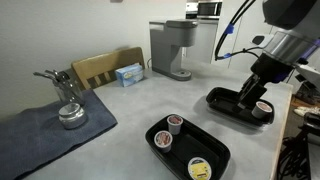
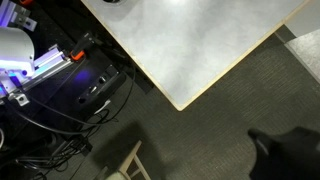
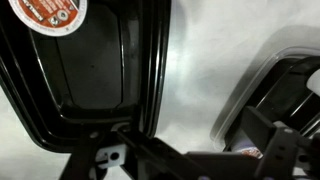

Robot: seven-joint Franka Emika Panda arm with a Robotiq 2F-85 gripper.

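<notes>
My gripper (image 1: 258, 88) is open above the bare table between the two black trays (image 1: 222, 103), with nothing between its fingers. One coffee pod (image 1: 262, 110) sits in the farther black tray near its right end, apart from the gripper. In the wrist view, the pod's orange and white lid (image 3: 52, 13) shows at the upper left, cut off by the frame edge. The nearer black tray (image 1: 178, 173) holds two pods at its left end, one of them upright (image 1: 175, 123), and a yellow-lidded pod (image 1: 200, 168) toward the front.
Behind stands a grey coffee machine (image 1: 171, 48), with a blue box (image 1: 130, 74) and a wooden chair back to its left. A metal jar (image 1: 72, 116) and a utensil holder (image 1: 66, 88) stand on a dark cloth (image 1: 40, 140). The table's middle is clear.
</notes>
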